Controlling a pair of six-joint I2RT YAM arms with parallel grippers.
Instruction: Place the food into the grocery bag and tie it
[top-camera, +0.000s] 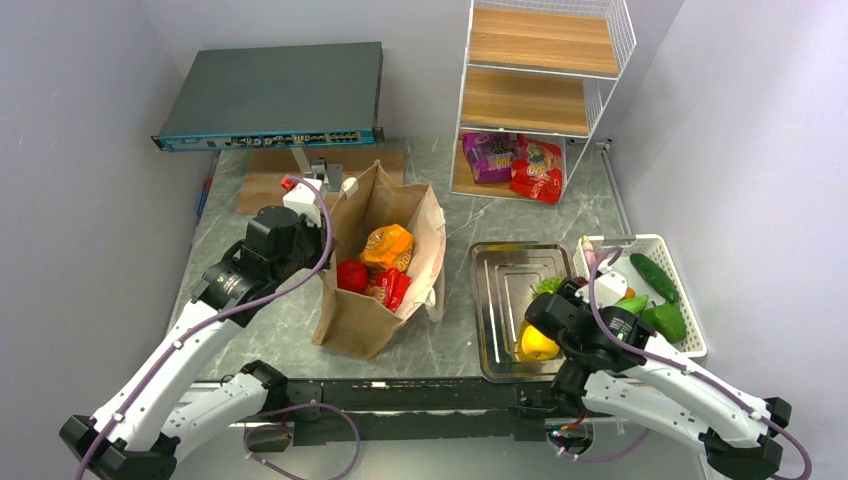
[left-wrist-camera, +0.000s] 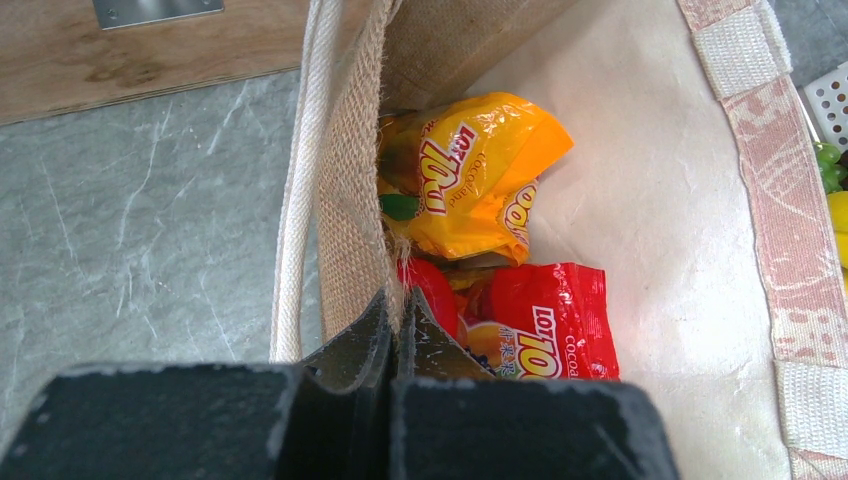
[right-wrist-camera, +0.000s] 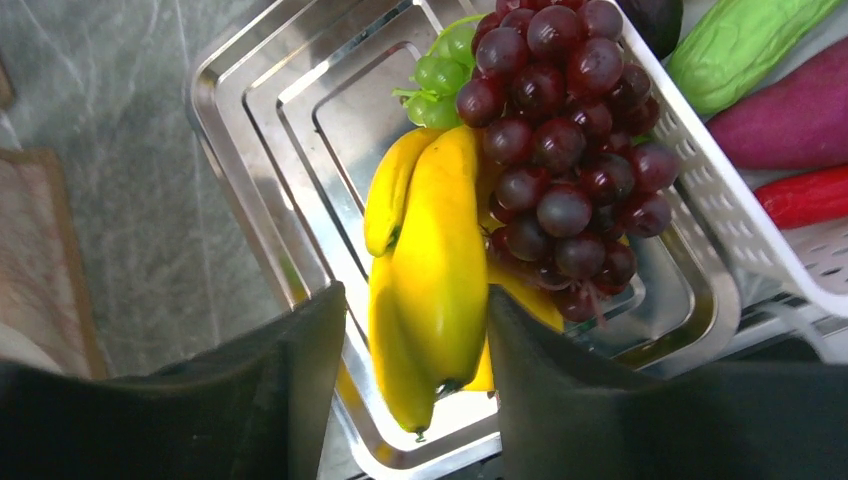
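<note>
The grocery bag (top-camera: 358, 325) stands open-mouthed on the table. Inside it lie an orange snack packet (left-wrist-camera: 470, 180), a red packet (left-wrist-camera: 555, 310) and a round red item (top-camera: 351, 276). My left gripper is shut on the bag's left rim. Over the metal tray (top-camera: 497, 300), my right gripper stands part open, its fingers on either side of the bananas (right-wrist-camera: 437, 260) in the right wrist view. Whether they touch the bananas I cannot tell. Dark grapes (right-wrist-camera: 560, 130) and green grapes (right-wrist-camera: 440, 80) lie beside the bananas in the tray.
At the right, a white basket (top-camera: 697, 340) of vegetables adjoins the tray. A shelf (top-camera: 528, 97) at the back holds a purple packet (top-camera: 488, 157) and another red packet (top-camera: 537, 170). Bare table lies between bag and tray.
</note>
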